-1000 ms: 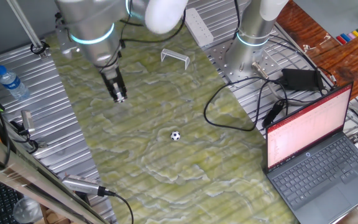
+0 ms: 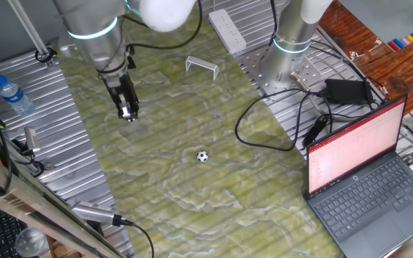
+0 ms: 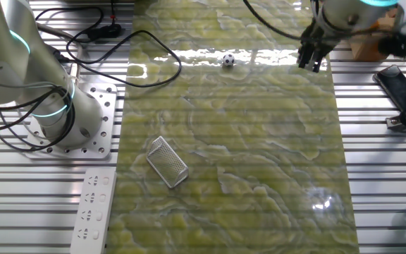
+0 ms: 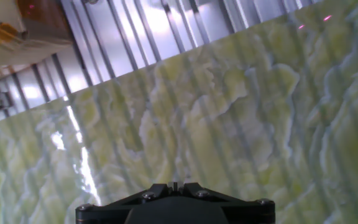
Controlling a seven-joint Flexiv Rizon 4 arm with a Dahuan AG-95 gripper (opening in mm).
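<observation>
A small black-and-white football (image 2: 203, 156) rests on the green marbled mat, and it shows near the far part of the mat in exterior view 2 (image 3: 228, 61). A white goal-like frame with a mesh back (image 2: 202, 67) stands on the mat near the robot base; exterior view 2 shows its mesh (image 3: 166, 161) from above. My gripper (image 2: 127, 115) hangs over the mat's left part, well apart from both ball and goal. In the wrist view the fingertips of my gripper meet, with nothing seen between them; mat, metal table edge and a cardboard box lie beyond.
An open laptop (image 2: 368, 190) stands at the right, near a looping black cable (image 2: 239, 129). A power strip (image 2: 227, 31) lies beside the robot base. On the left metal slats stands a water bottle (image 2: 14, 95). The mat's middle is mostly clear.
My gripper has shifted left over the mat in exterior view 1. Ball and goal have stayed in place.
</observation>
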